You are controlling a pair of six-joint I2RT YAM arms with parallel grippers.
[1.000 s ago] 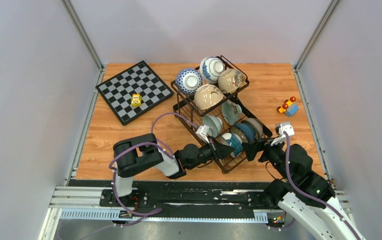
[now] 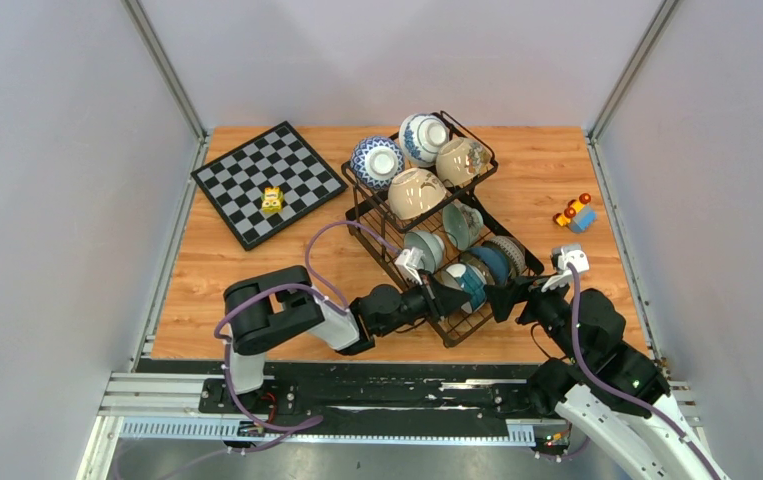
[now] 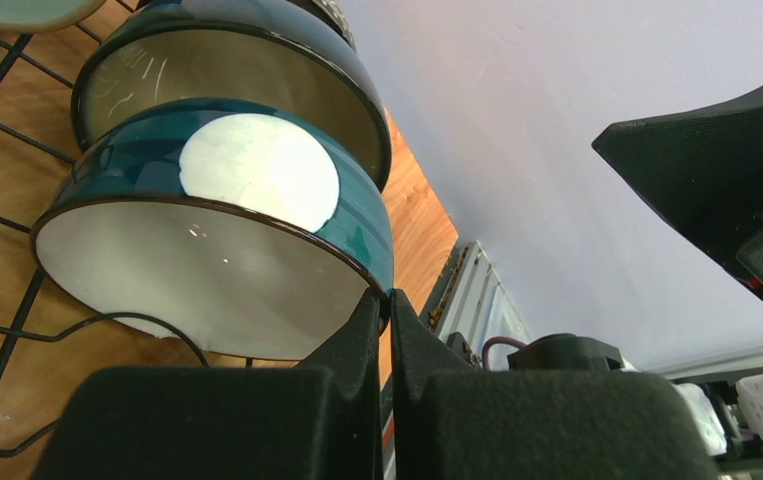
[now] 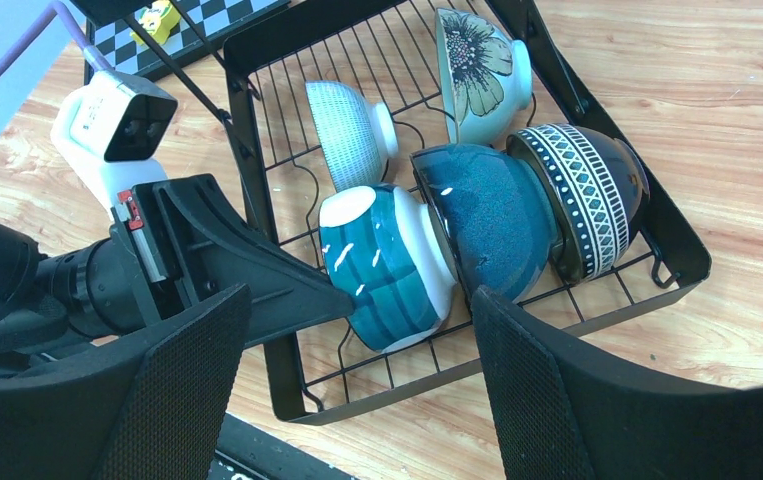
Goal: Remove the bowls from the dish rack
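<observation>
My left gripper is shut, its tips at the rim of the teal bowl with a white spot (image 4: 382,260) in the lower rack tier (image 2: 444,340); whether anything thin is between them cannot be seen clearly. Behind that bowl sit a blue bowl (image 4: 492,215) and a patterned dark bowl (image 4: 585,200). A pale bowl (image 4: 342,135) and a flowered bowl (image 4: 477,70) sit further back. The upper tier holds several bowls (image 2: 416,192). My right gripper (image 2: 497,292) stands open over the rack's right side, near the teal bowl.
A chessboard (image 2: 247,170) with a small yellow toy (image 2: 272,199) lies at the left; a colourful toy (image 2: 577,215) at the right. Bare table (image 2: 197,310) shows left of the rack.
My left gripper and arm have shifted very slightly; the bowls and the right arm look almost unchanged.
</observation>
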